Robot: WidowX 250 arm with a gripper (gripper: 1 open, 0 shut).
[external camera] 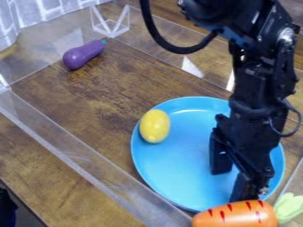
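My black gripper point(236, 168) hangs low over a blue plate point(178, 173), its fingers down at the plate's right half and apart from each other. Whether anything lies between them is hard to see in the dark shapes. A yellow egg-shaped object point(154, 126) rests on the plate's upper left. An orange toy carrot point(231, 215) with a pale green top lies at the plate's front right edge, below the gripper.
A purple toy eggplant point(83, 53) lies at the back left on the wooden surface point(77, 97). Clear plastic strips border the area. The middle left of the wood is free.
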